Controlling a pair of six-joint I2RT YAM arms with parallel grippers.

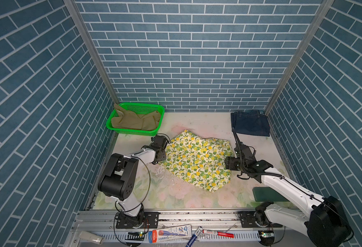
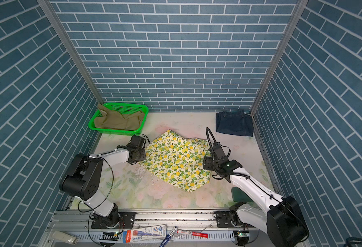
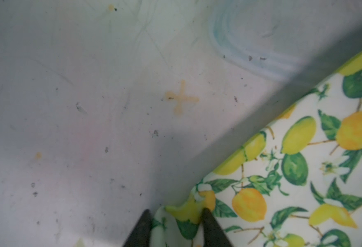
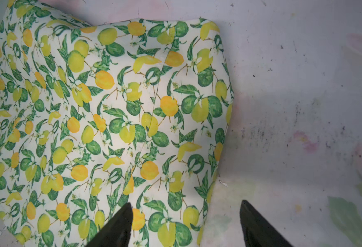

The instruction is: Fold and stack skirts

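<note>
A white skirt with a lemon print [image 1: 199,158] lies spread on the table, its outline uneven. At its left corner is my left gripper, part open, with a small bunched fold of the cloth between its fingers; whether they grip it does not show. My right gripper is wide open over the skirt's right edge, one finger above the cloth and the other above bare table. A folded dark blue denim piece [image 1: 250,123] rests at the back right. Inside the green basket [image 1: 163,113] lies a brown garment [image 1: 135,120].
Bare table [image 1: 189,117] shows behind the skirt and along its front. A dark green pad [image 1: 269,194] sits at the front right, close to the right arm. Markers and a box [image 1: 170,233] lie on the front rail.
</note>
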